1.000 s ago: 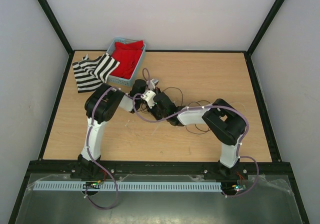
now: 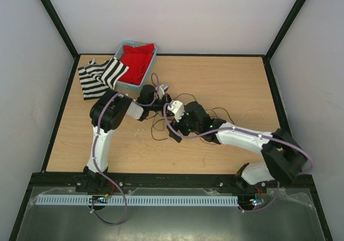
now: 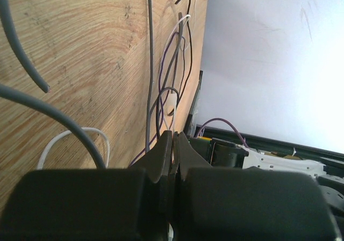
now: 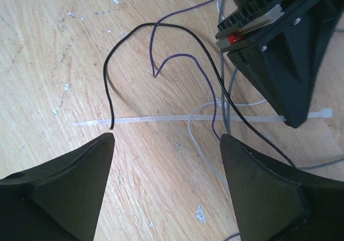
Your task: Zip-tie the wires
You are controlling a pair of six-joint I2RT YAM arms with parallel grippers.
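Observation:
A pale zip tie [image 4: 161,118] stretches nearly straight across the right wrist view, its head [image 4: 325,113] at the right end. My left gripper is shut, with the thin strip passing between its fingertips near the head. That head [image 3: 172,102] shows just beyond the tips. A black wire [image 4: 180,27], a purple wire [image 4: 185,55], grey wires [image 4: 222,79] and a white wire [image 4: 201,152] cross the strip or loop beside it. Facing the tie's free end, my right gripper stands open, with nothing gripped between its wide-set fingers.
At the back left, a blue basket [image 2: 129,88] holds a red cloth [image 2: 137,61]; a striped cloth [image 2: 97,79] lies beside it. Both arms meet closely over the wires. More loose wires [image 2: 220,110] spread to the right, and the front of the table is bare.
My right gripper has drawn back toward the front right, away from the left one, and its forearm has swung outward. The left arm looks unmoved.

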